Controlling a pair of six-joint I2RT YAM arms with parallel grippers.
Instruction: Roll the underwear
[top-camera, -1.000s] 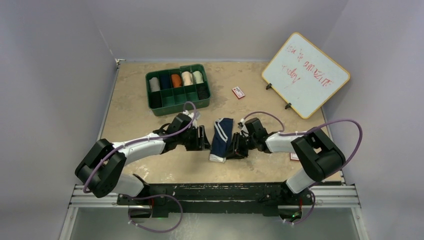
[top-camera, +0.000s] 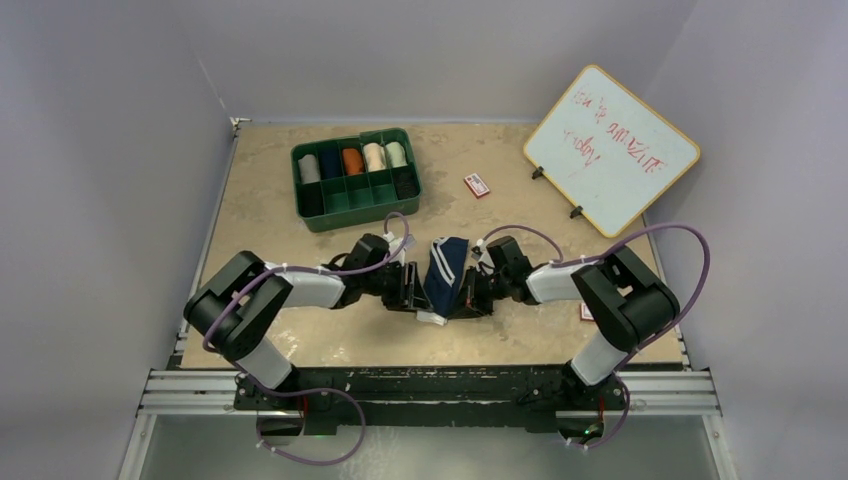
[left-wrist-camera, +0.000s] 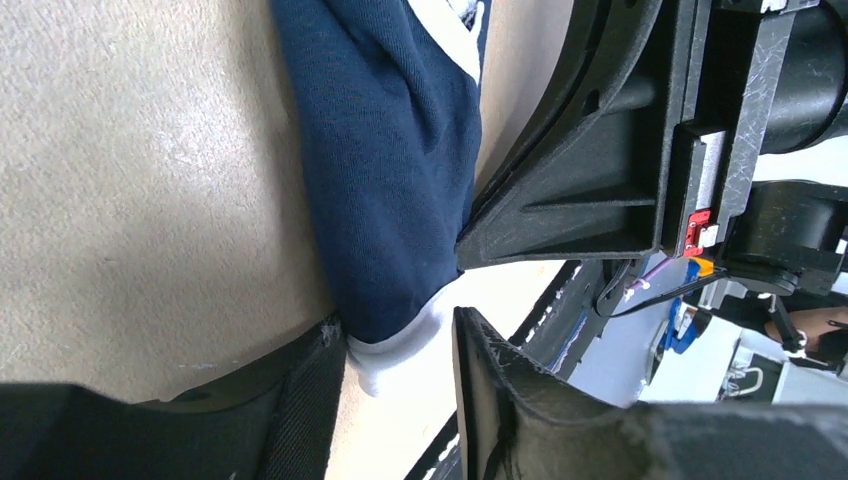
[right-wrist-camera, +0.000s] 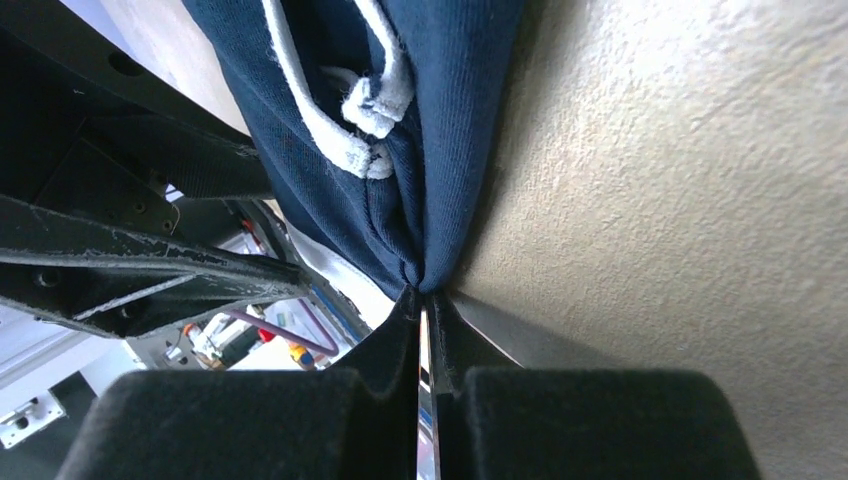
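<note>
The navy underwear (top-camera: 445, 279) lies as a narrow folded strip between my two arms, its white waistband end (top-camera: 431, 318) toward the front edge. White trim shows on the fabric (right-wrist-camera: 462, 110) in the right wrist view. My right gripper is shut on the near right edge of the cloth, which bunches into its fingertips. At the left edge, my left gripper stands part open, its fingers apart on either side of the near waistband corner (left-wrist-camera: 400, 350). Whether the left fingers touch the cloth cannot be told.
A green divided box (top-camera: 350, 217) with several rolled pieces stands at the back left. A small red and white card (top-camera: 477, 185) lies behind the underwear; a whiteboard (top-camera: 612, 150) leans at the back right. Another small red and white card lies on the front right of the table.
My left gripper has moved right and slightly forward, up to the cloth's near left corner. The right gripper has shut on the cloth's edge, and the near end has narrowed.
</note>
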